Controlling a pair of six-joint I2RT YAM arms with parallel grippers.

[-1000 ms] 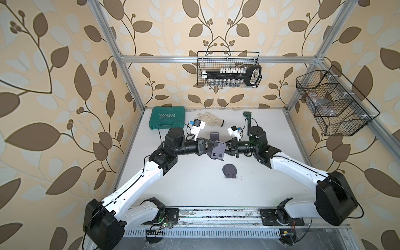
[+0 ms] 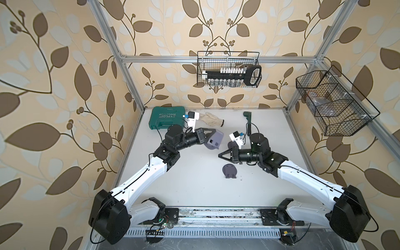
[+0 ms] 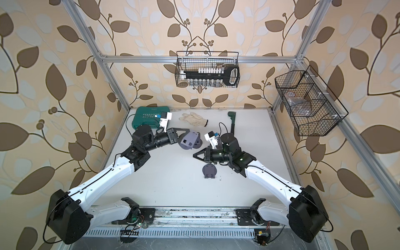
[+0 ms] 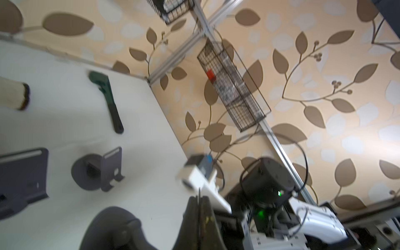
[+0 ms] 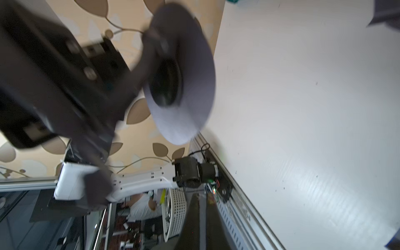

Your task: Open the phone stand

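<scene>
A grey-purple phone stand (image 2: 214, 140) with a round base is raised beside my left gripper (image 3: 184, 131), apparently at its fingertips in the top views; the exact contact cannot be told. My left gripper's fingers are together in the left wrist view. My right gripper (image 3: 196, 155) is shut, empty, below and right of that stand; in the right wrist view the stand (image 5: 187, 95) looms blurred, apart from the fingers. A folded grey stand (image 2: 229, 170) lies on the table in front of the right gripper. Another stand (image 4: 109, 168) shows farther back in the left wrist view.
A green case (image 2: 166, 116) lies back left, a glove (image 2: 212, 119) back centre, a green-and-black tool (image 2: 247, 118) back right. Wire baskets (image 2: 228, 75) hang on the rear and right frames. The front and left of the table (image 2: 183, 187) are mostly clear.
My left gripper and the raised stand have moved up and back. My right gripper has come away from that stand, toward the front and a little right.
</scene>
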